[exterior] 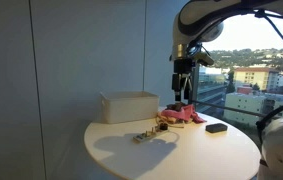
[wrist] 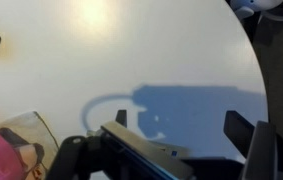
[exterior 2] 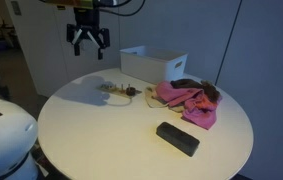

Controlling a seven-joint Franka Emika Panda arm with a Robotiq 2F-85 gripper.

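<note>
My gripper [exterior 2: 90, 48] hangs above the left part of the round white table in exterior view 2, its fingers spread with nothing between them. In the wrist view the gripper is open too, over bare table and its own shadow. Below and to the right in exterior view 2 lies a small light wooden piece [exterior 2: 113, 90], beside a dark round item [exterior 2: 133, 91]. A pink cloth [exterior 2: 198, 116] lies crumpled with darker cloth on the right. Nearer the front is a black oblong case [exterior 2: 178, 138], apart from everything else.
An open pale bin [exterior: 131, 107] stands at the table's back, close to the wall. The white table [exterior 2: 111, 145] is clear across its front and left. A large window [exterior: 246, 85] lies beyond the table in exterior view 1.
</note>
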